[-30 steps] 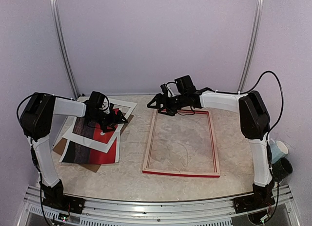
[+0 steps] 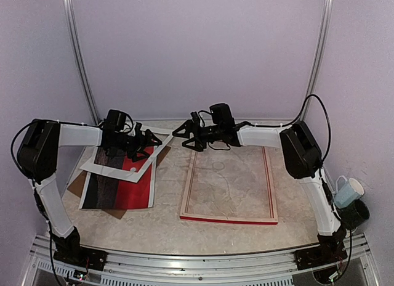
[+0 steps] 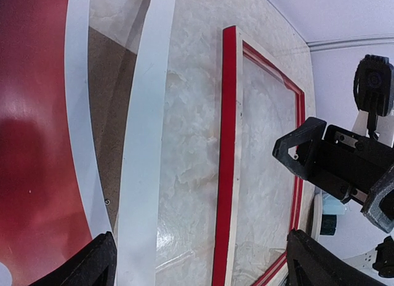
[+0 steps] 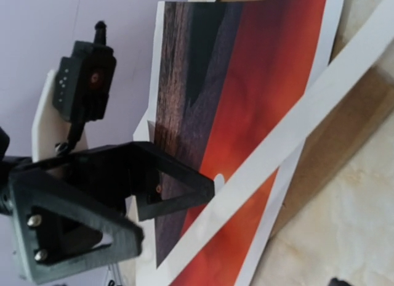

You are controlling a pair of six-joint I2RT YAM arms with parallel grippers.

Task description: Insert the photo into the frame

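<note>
The photo, red with dark bands and a white border, lies at the left with a white mat over it and a brown board beneath. My left gripper hovers above them, open and empty. My right gripper is open just left of centre at the back, reaching toward the mat's upper right corner; nothing shows between its fingers. The red-edged wooden frame with a clear pane lies right of centre. In the right wrist view the mat's strip crosses the photo diagonally.
A light mug and a dark mug sit at the far right by the wall. The table's front centre is clear. Pale walls and metal rails enclose the space.
My right gripper has moved left toward the photo and mat. The left gripper has shifted slightly up and left.
</note>
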